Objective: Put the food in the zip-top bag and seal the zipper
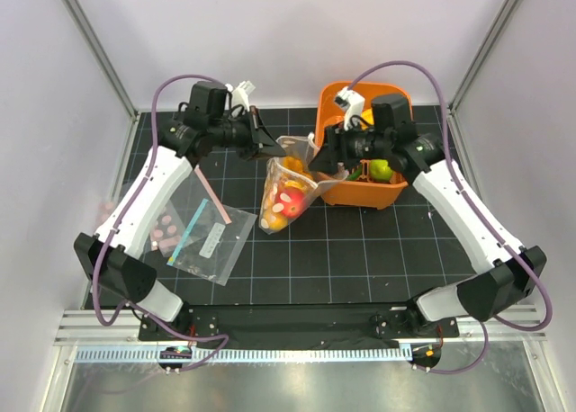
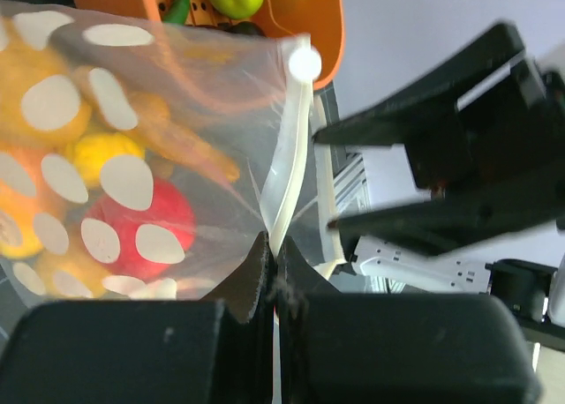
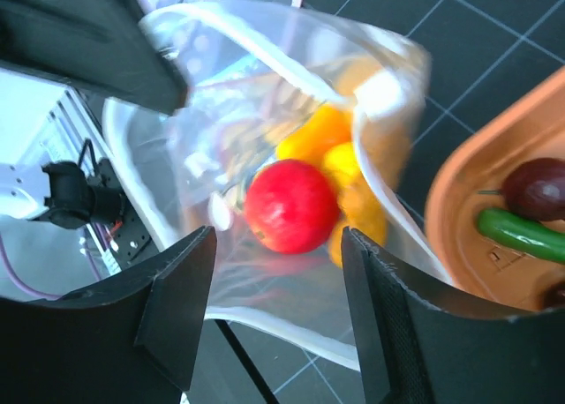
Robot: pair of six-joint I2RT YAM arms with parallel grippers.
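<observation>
The clear zip top bag stands with its mouth spread, and a red round fruit and several orange and yellow pieces lie inside it. My left gripper is shut on the thin rim of the bag at the mouth's left side. At the right side of the mouth is my right gripper, its fingers apart. In the left wrist view my right gripper's fingertips come close to the bag's white edge; whether they touch it I cannot tell. From the right wrist view, the mouth faces me with the red fruit well below the fingers.
An orange basket behind the right arm holds a green fruit, a green pepper and a dark purple item. Flat clear bags lie at left on the black tiled mat. Its front middle is free.
</observation>
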